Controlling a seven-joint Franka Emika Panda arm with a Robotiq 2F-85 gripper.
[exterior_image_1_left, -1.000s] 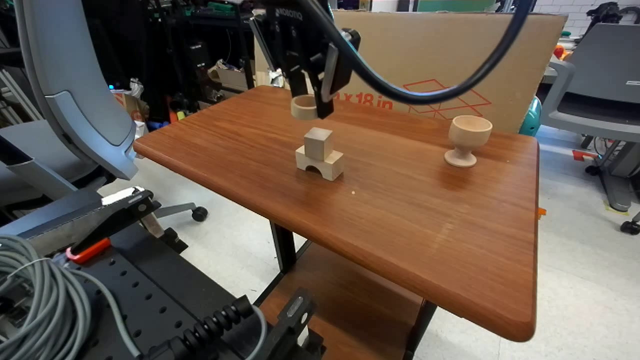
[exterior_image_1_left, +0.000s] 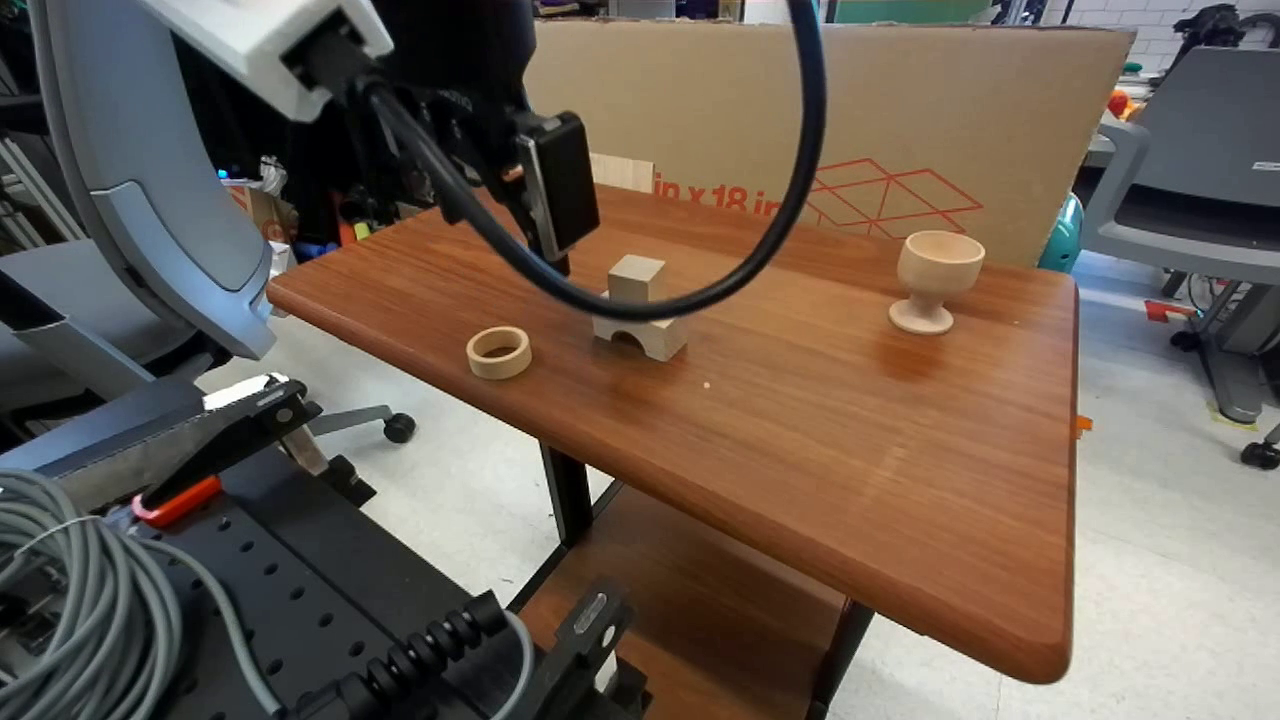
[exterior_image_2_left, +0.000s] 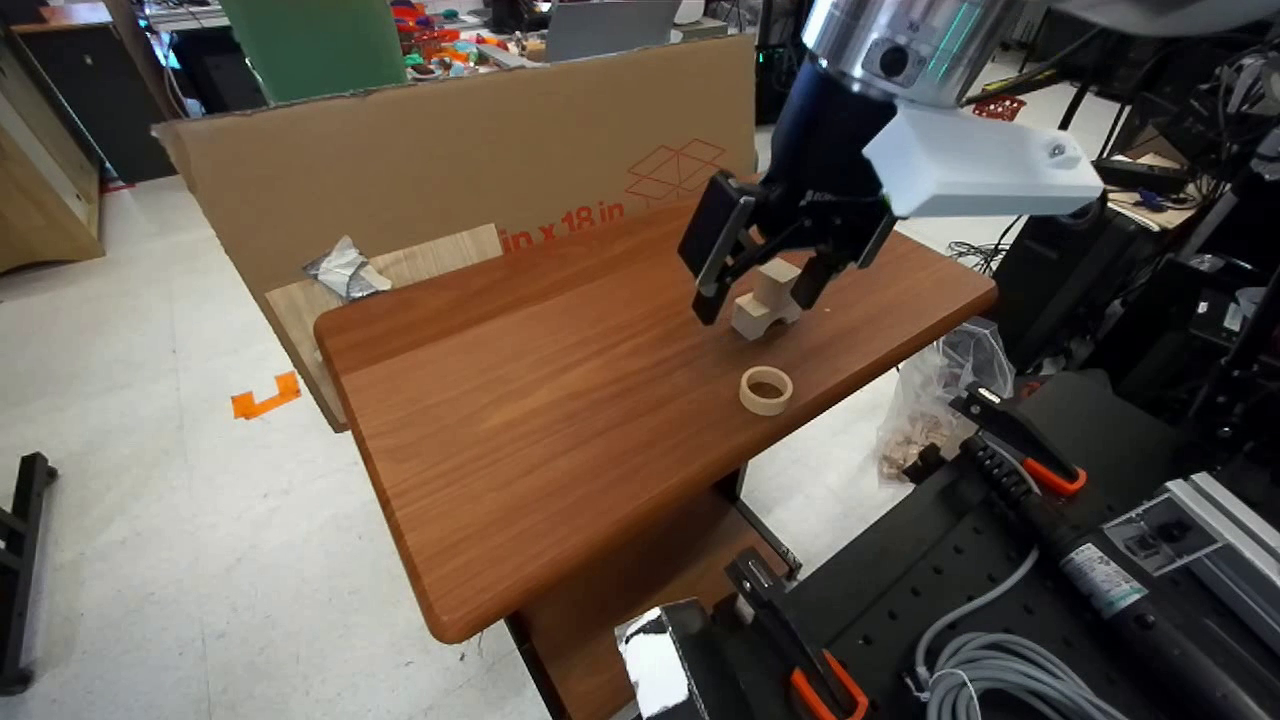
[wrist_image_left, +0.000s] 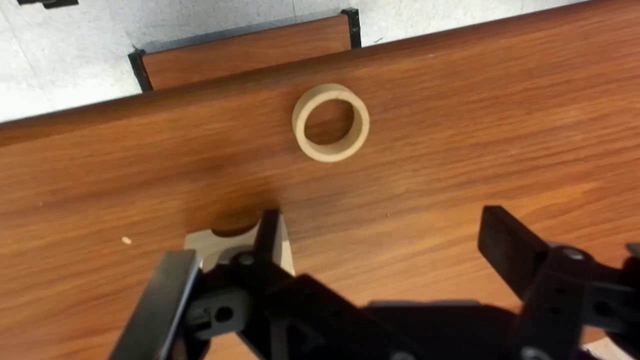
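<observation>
A wooden ring (exterior_image_1_left: 499, 353) lies flat near the table's front edge, its opening facing up toward the wrist camera (wrist_image_left: 300, 120). Behind it stands an arch block (exterior_image_1_left: 654, 340) with a pale cube (exterior_image_1_left: 637, 278) stacked on top. In the wrist view, my left finger covers much of the arch block (wrist_image_left: 207, 241). Above the table my gripper (exterior_image_2_left: 758, 300) is open, fingers wide apart and nothing between them. The ring sits beyond the fingertips in the wrist view, clear of them. A wooden goblet (exterior_image_1_left: 939, 266) stands upright at the table's far right in exterior view 1.
A cardboard sheet (exterior_image_1_left: 768, 108) walls off the table's back edge. The arm's black cable (exterior_image_1_left: 720, 294) loops in front of the blocks in exterior view 1. Much of the wooden tabletop (exterior_image_2_left: 516, 396) is bare.
A second ago the ring was at my gripper's fingers, up behind the stack; now it rests on the table near the front edge. The arm has swung left and forward. The blocks and goblet stayed put.
</observation>
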